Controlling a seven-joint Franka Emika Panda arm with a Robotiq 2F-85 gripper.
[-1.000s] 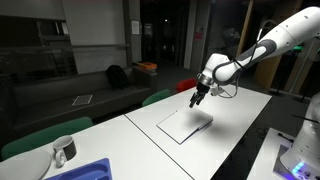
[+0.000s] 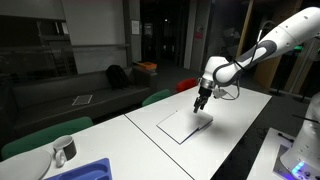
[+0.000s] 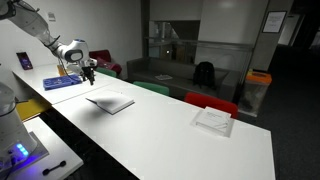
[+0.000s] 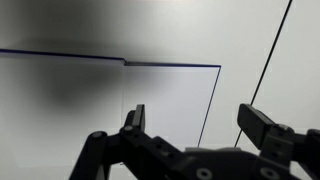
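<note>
A thin, flat white panel with a dark edge, like an open book or folder [image 2: 183, 126], lies on the white table. Over its far part hangs my gripper [image 2: 199, 106], pointing down. In the wrist view my gripper is open, its dark fingers wide apart and nothing held between them. Below it, the folder [image 4: 60, 95] shows two leaves with a dark blue edge and a step where they join; its lower part is hidden behind the gripper. The gap between fingertips and folder is hard to judge.
A mug [image 2: 65, 149] and a blue tray [image 2: 88, 172] stand at the table's left end in exterior view 1. A white tray-like item [image 3: 212, 122] sits by the red chair [image 3: 212, 104] in exterior view 2. Much of the table between is bare.
My arm has shifted slightly to the right in exterior view 1, and the gripper sits a little lower. The folder has stayed in place.
</note>
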